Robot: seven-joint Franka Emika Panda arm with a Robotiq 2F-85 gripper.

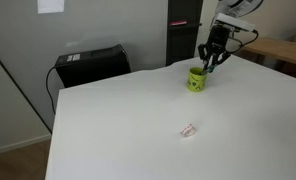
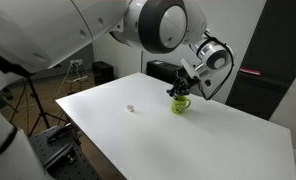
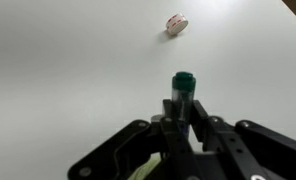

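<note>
A green-capped marker [image 3: 183, 88] stands between the fingers of my gripper, which is shut on it. In exterior view 1 the gripper [image 1: 208, 62] is right at the rim of a yellow-green mug [image 1: 197, 82] on the white table. The mug [image 2: 180, 105] stands upright beneath the gripper in exterior view 2. Only a sliver of the mug [image 3: 143, 167] shows in the wrist view, under the fingers. Whether the marker's lower end is inside the mug cannot be told.
A small whitish object [image 1: 188, 131] lies on the table, nearer exterior view 1's camera than the mug. At the back left stands a black box [image 1: 92, 65]. Most of the white table [image 1: 118, 125] is bare.
</note>
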